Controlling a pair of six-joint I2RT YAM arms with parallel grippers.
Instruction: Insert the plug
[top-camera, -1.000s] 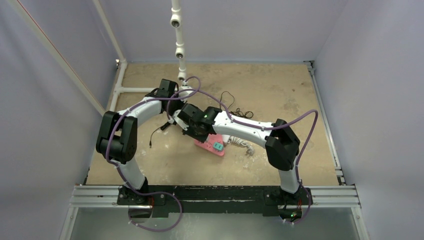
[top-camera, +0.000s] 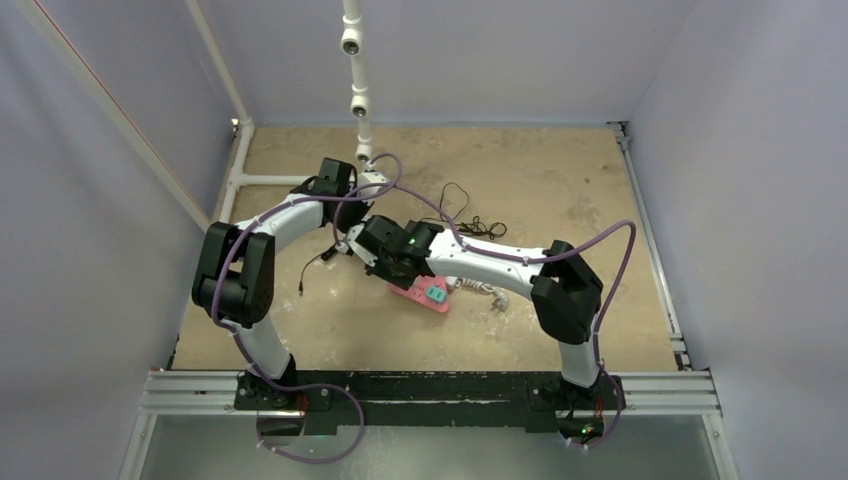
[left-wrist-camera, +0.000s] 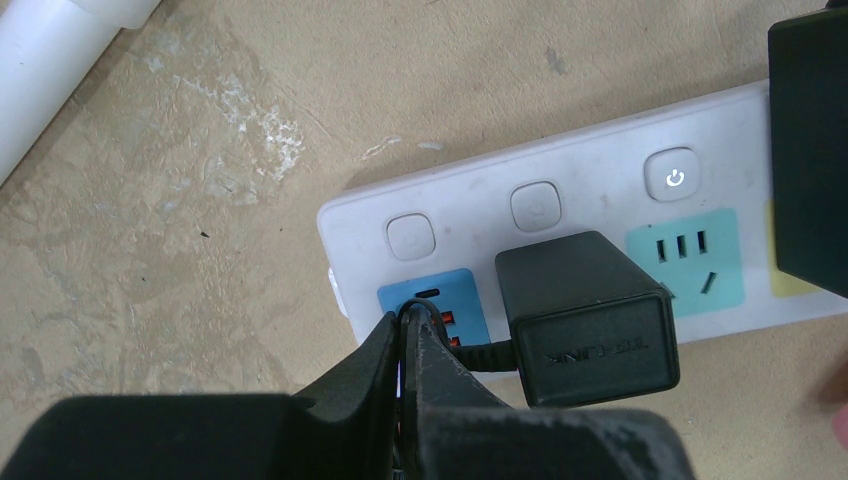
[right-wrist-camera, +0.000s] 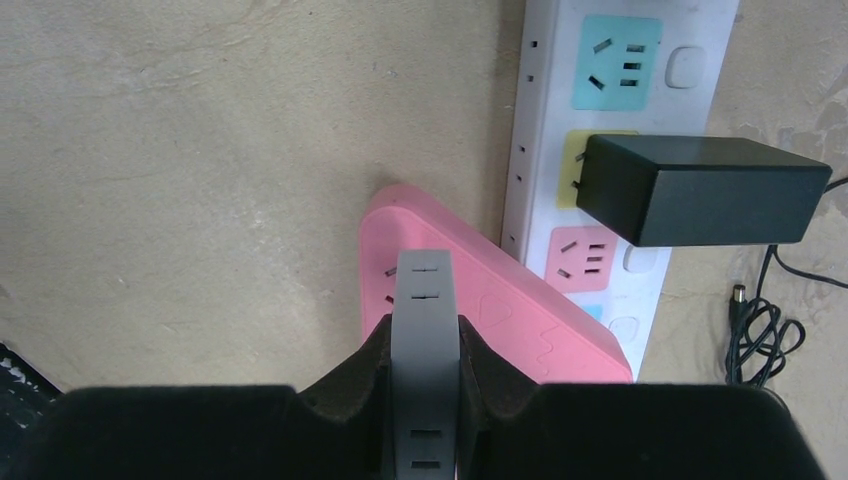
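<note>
My left gripper is shut over the blue socket (left-wrist-camera: 460, 290) at the end of the white power strip (left-wrist-camera: 460, 210), a thin dark cable at its fingertips. Beside it a black TP-LINK adapter (left-wrist-camera: 585, 330) rests on the strip. My right gripper is shut on a grey block (right-wrist-camera: 424, 290), held over the pink strip (right-wrist-camera: 500, 290). Another black adapter (right-wrist-camera: 735, 190) sits over the white strip's yellow socket. In the top view both wrists crowd together at the middle left, hiding much of the strips.
A coiled black cable (right-wrist-camera: 760, 340) lies beside the white strip. A white pipe (left-wrist-camera: 60, 60) runs near the left gripper. A white cord (top-camera: 485, 290) lies right of the pink strip. The table's right and front are mostly clear.
My right wrist has moved slightly down and right in the top view. The left arm shows no visible change.
</note>
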